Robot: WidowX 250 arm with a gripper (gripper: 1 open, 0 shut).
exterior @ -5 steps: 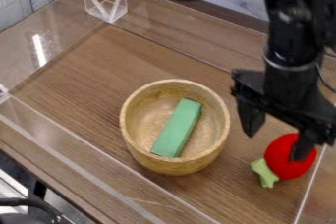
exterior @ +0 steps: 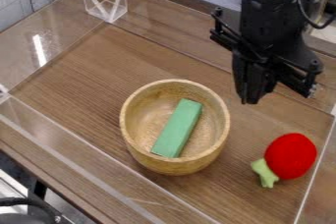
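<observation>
The black gripper [exterior: 249,91] hangs over the table at upper right, its narrow tips pointing down, right of and above a wooden bowl [exterior: 137,141]. I cannot tell how far its fingers stand apart. A green block [exterior: 176,128] lies in the bowl. A red strawberry-like object [exterior: 292,157] with a pale green top lies at the lower right, below the gripper and apart from it.
A clear plastic stand [exterior: 105,2] stands at the upper left. The wooden table [exterior: 79,71] is clear on the left and between stand and bowl. Dark cables show at the bottom left corner.
The gripper has risen from over the red object to higher up, leaving that object in full view. The red object and the bowl lie where they were.
</observation>
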